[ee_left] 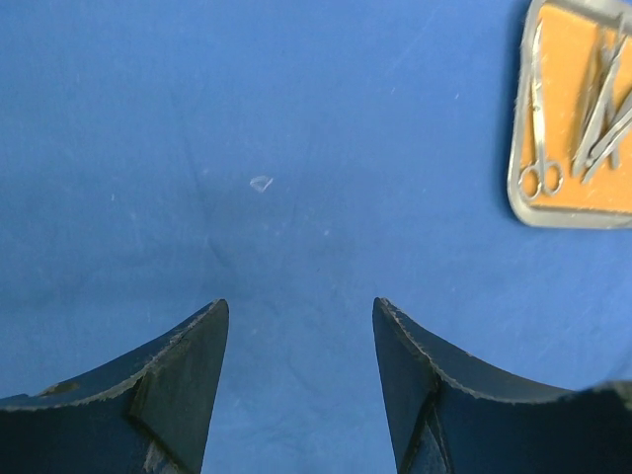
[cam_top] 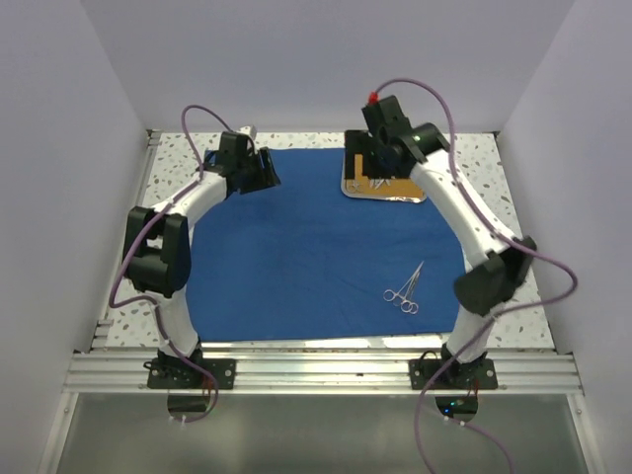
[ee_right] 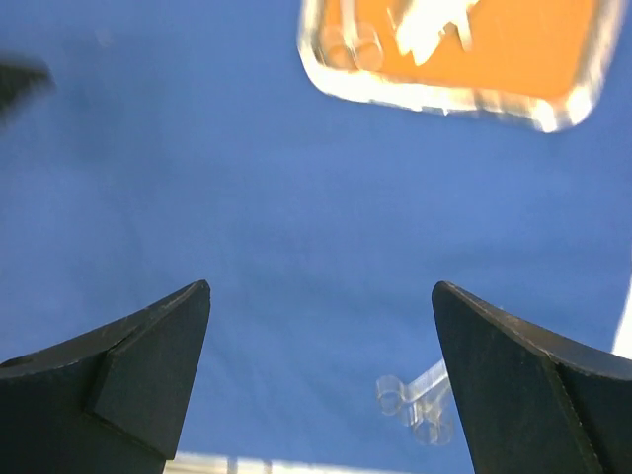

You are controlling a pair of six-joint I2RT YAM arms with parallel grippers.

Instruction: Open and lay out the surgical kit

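The metal tray with orange lining (cam_top: 413, 190) (ee_left: 571, 211) sits at the back right of the blue cloth (cam_top: 296, 247), holding a pair of scissors and several tweezers (ee_left: 538, 118). A pair of ring-handled instruments (cam_top: 405, 291) (ee_right: 415, 400) lies at the cloth's front right. My left gripper (cam_top: 262, 168) hangs over the back left, open, with nothing between its fingers. My right gripper (cam_top: 360, 158) is open above the tray's near left area, blurred in the top view, nothing between its fingers.
The speckled table edge (cam_top: 513, 336) shows around the cloth. The middle and left of the cloth are clear.
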